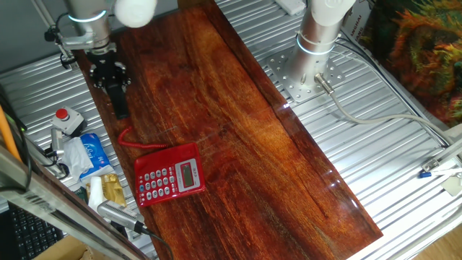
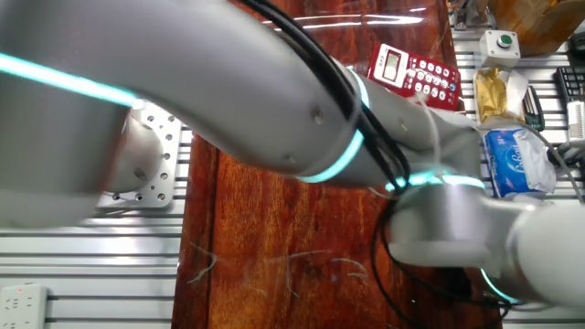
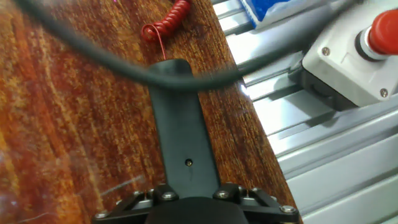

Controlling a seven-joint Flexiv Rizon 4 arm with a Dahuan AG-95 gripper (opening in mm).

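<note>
A red desk telephone with grey keys and a small display lies toward the left edge of the wooden table. My gripper is at the upper left of exterior view 1, shut on a long black handset. In the wrist view the handset extends straight away from the gripper, its far end joined to a red coiled cord. That cord runs to the phone's base. In exterior view 2 the arm hides the gripper and handset; the telephone shows beyond it.
Left of the table are an emergency-stop box, a blue tissue pack and a gold packet. A bare table area lies right of the phone. A robot base stands past the right edge. A dark cable crosses the wrist view.
</note>
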